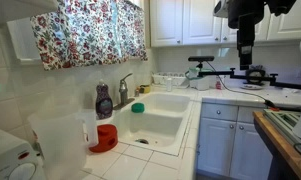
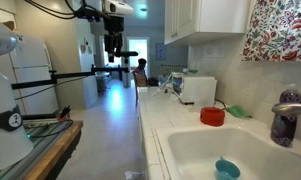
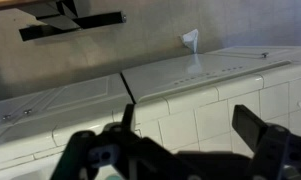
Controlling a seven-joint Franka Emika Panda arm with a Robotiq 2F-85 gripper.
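Observation:
My gripper (image 1: 246, 57) hangs high over the area in front of the counter, its fingers apart and empty. In the wrist view the gripper faces down over the counter edge and floor. A small teal cup-like item (image 2: 227, 168) is in the white sink (image 2: 185, 150); it also shows as a green shape (image 1: 137, 107) in exterior view 1. A red bowl (image 1: 105, 138) sits on the counter beside the sink, and a dark bottle (image 1: 103, 102) stands near the faucet (image 1: 124, 88). None of these is touching my gripper.
A white appliance (image 1: 12, 158) and a translucent white container (image 1: 65, 145) stand at the counter's near left. A wooden tabletop (image 1: 280, 145) is at the right. White cabinets (image 1: 218, 135) run below the counter. A pale scrap (image 3: 191, 41) lies on the floor.

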